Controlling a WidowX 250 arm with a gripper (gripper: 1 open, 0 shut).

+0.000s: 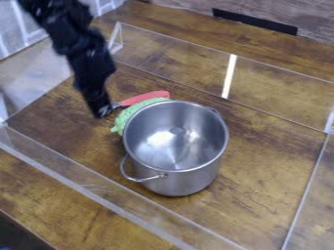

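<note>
A stainless steel pot [175, 146] with a wire handle stands on the wooden table right of centre. Behind it, partly hidden, lie a green object [128, 111] and a red item [146, 98]. My black gripper [101, 109] is at the upper left, just left of these items and behind the pot. It is blurred; it looks shut, and nothing shows clearly between its fingers.
Clear acrylic edges [65, 172] border the wooden work area. The table [261, 186] is bare to the right of the pot and at the back, where a white strip [229, 76] stands out.
</note>
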